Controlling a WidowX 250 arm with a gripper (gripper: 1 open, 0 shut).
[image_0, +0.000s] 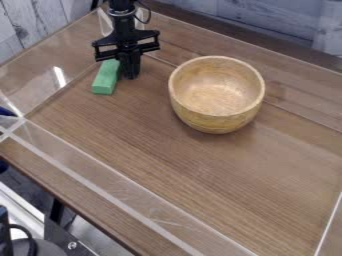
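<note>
My black gripper hangs at the top centre-left of the table, its fingertips down at the upper right end of a green block. The block lies on the wooden table. Whether the fingers touch it is hard to tell, and I see nothing clearly held between them.
A large wooden bowl stands to the right of the gripper. The wooden tabletop is bare across the front and right. A wall lies behind the back edge, and black hardware shows at the lower left corner.
</note>
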